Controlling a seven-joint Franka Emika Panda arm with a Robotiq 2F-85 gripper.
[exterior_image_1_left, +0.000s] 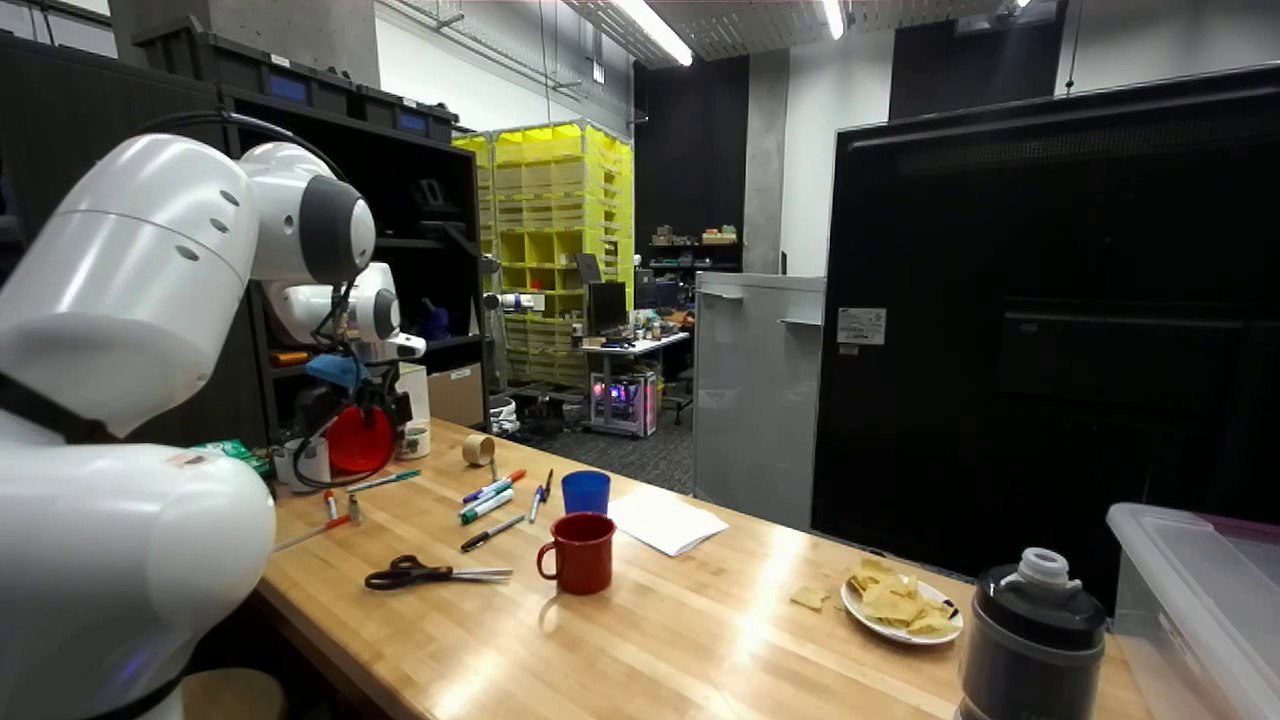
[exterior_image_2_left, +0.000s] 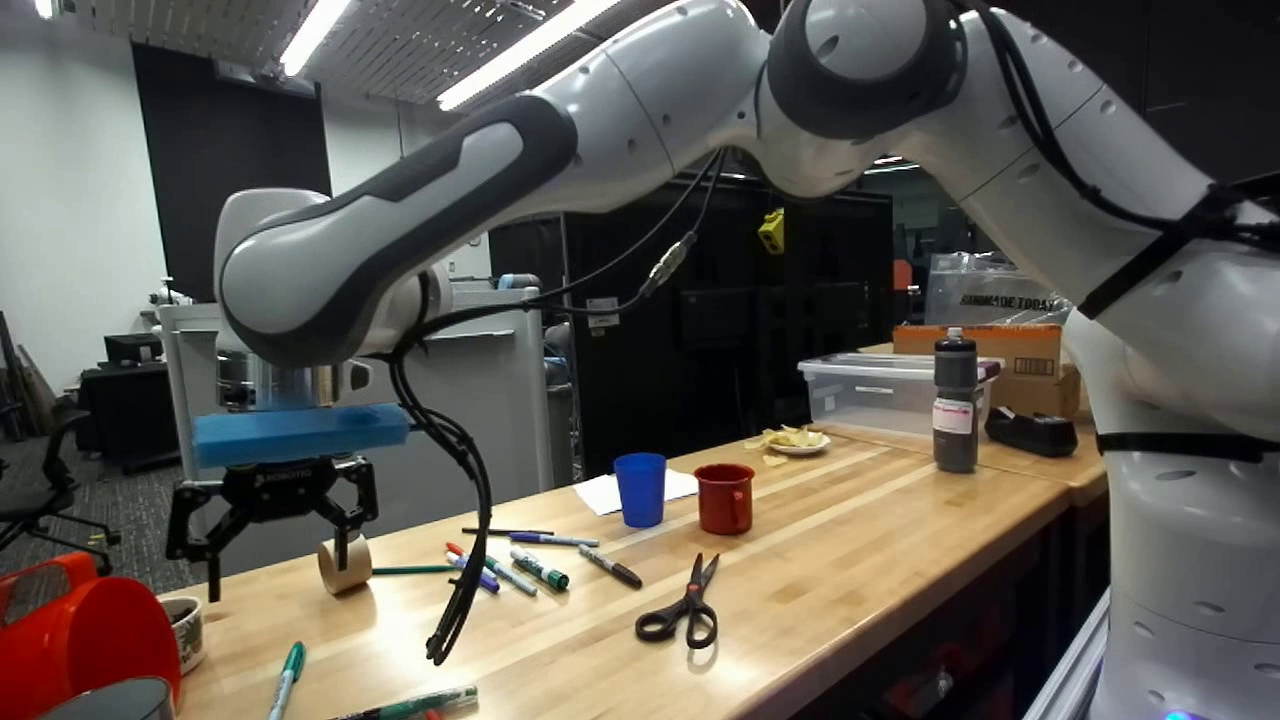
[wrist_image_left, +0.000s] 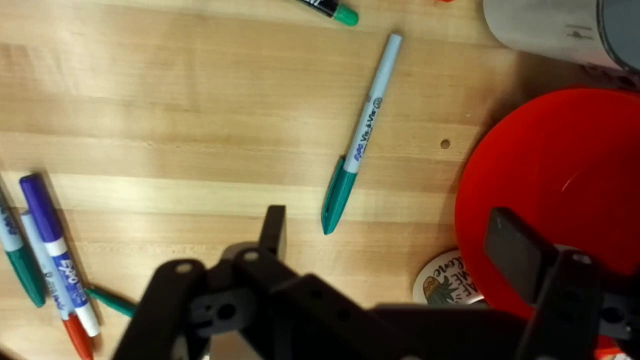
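My gripper (exterior_image_2_left: 278, 564) hangs open above the far end of the table, with nothing between its fingers. Below it in the wrist view lies a marker with a teal cap (wrist_image_left: 340, 195), apart from the fingers. One finger (wrist_image_left: 274, 231) shows left of that cap; the other overlaps a red container (wrist_image_left: 540, 150) from above. Partly under the red rim, a white mug with a pineapple print (wrist_image_left: 441, 282) shows. A grey mug (wrist_image_left: 546, 30) sits at the upper right. Several markers (wrist_image_left: 66, 270) are grouped at the left edge.
Scissors (exterior_image_2_left: 684, 614), a dark red mug (exterior_image_2_left: 726, 502), a blue cup (exterior_image_2_left: 641, 492) and a tape roll (exterior_image_2_left: 345, 566) stand or lie on the table. Farther off are a plate of chips (exterior_image_1_left: 900, 606) and a bottle (exterior_image_1_left: 1034, 636). Bare wood lies in front of the dark red mug.
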